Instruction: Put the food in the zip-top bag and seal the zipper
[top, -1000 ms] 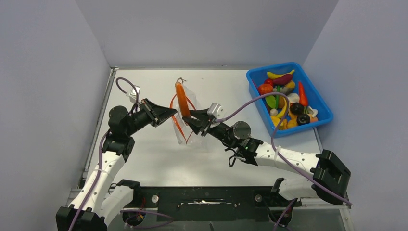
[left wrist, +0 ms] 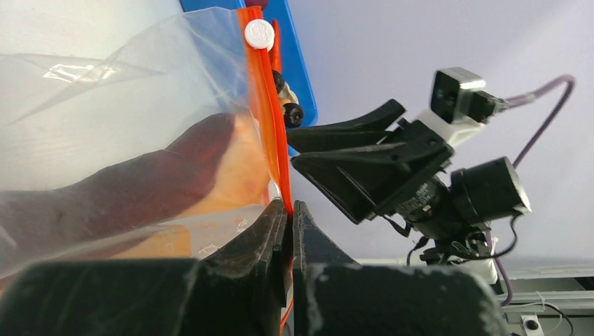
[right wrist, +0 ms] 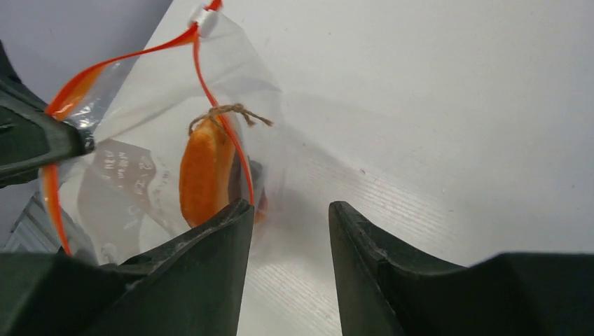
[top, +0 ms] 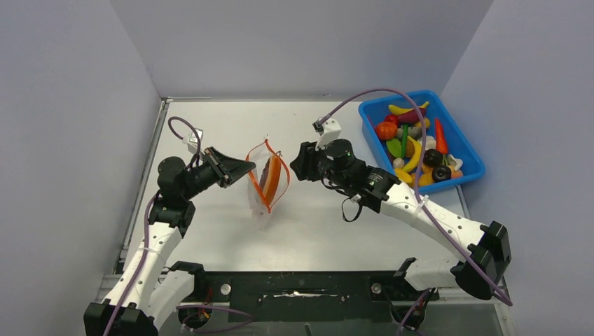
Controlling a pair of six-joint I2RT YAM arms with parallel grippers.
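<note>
A clear bag (top: 260, 216) with an orange zip edge stands mouth open near the middle of the table. My left gripper (top: 253, 166) is shut on its rim; in the left wrist view the orange strip (left wrist: 270, 105) runs down between the fingertips. Inside the bag lies the food, a long orange-tan bun with a dark red filling (left wrist: 150, 178). Twine (right wrist: 228, 110) at the food's end shows near the opening. A white slider (left wrist: 259, 33) sits at the far end of the zip. Right of the bag, my right gripper is open and empty.
A blue bin (top: 475, 164) of toy fruit and vegetables stands at the back right, beyond the right arm. White table surface (top: 315, 231) is clear in front of and behind the bag.
The food, earlier upright at the bag's mouth in my right gripper, now lies inside the bag. The right gripper has let go and drawn back to the right. My left arm has stayed almost still.
</note>
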